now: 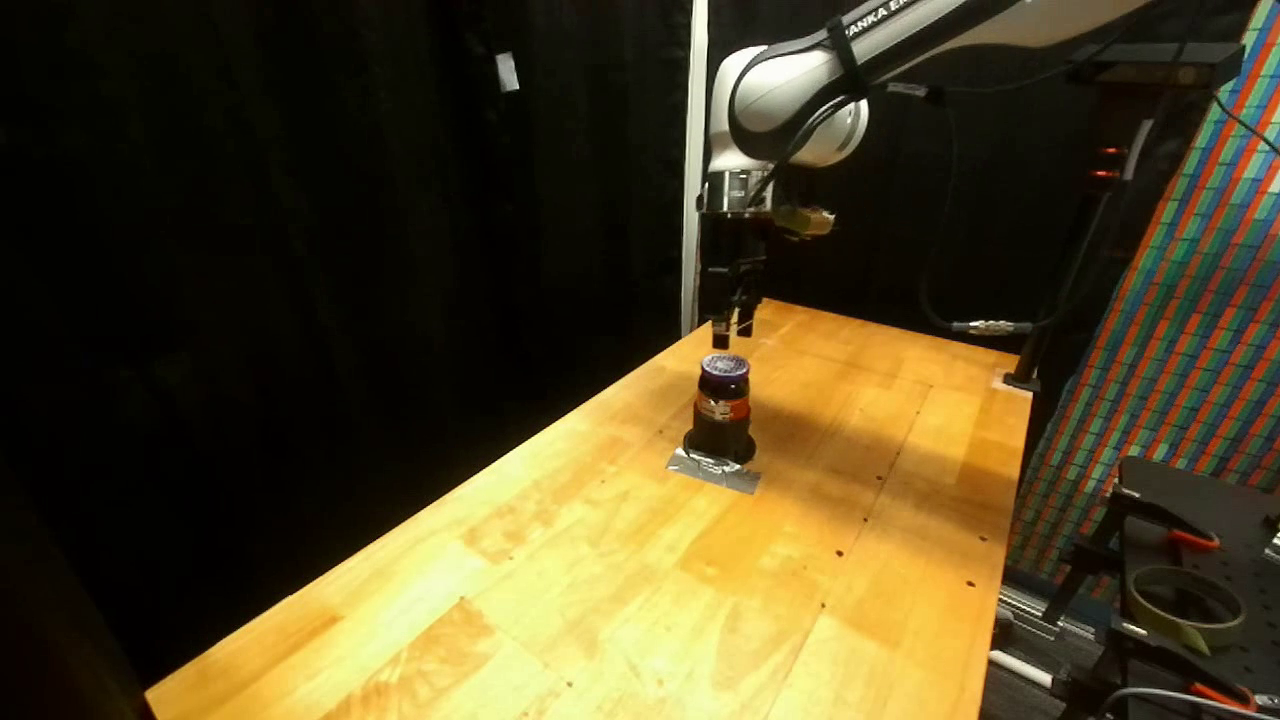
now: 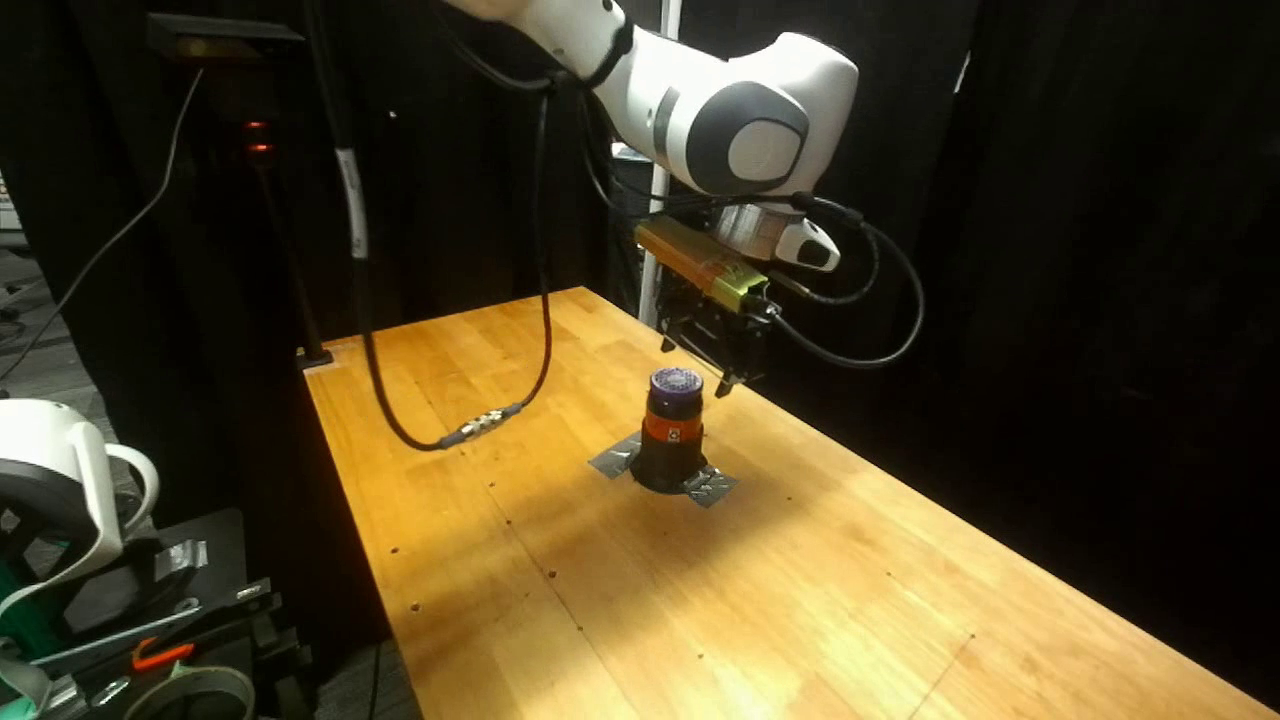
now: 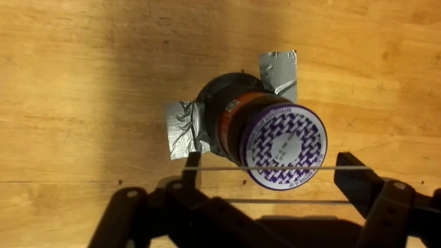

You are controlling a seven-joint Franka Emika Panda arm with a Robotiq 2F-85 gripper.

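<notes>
A dark jar (image 1: 723,406) with an orange label and a purple-and-white patterned lid (image 3: 286,146) stands upright in a black round holder (image 2: 667,470). Strips of silver tape (image 3: 186,130) fix the holder to the wooden table. My gripper is open, its black fingers (image 3: 357,182) wide apart. Thin bands stretch across between the fingers, and in the wrist view one crosses over the lid. From outside, the gripper (image 2: 696,366) hangs just above and behind the jar, apart from it, with nothing held.
Bare tabletop (image 1: 576,576) surrounds the holder on all sides. A cable with a metal connector (image 2: 486,422) droops over the table's far side. Off the table's edge, a dark cart holds a tape roll (image 1: 1185,606) and clamps.
</notes>
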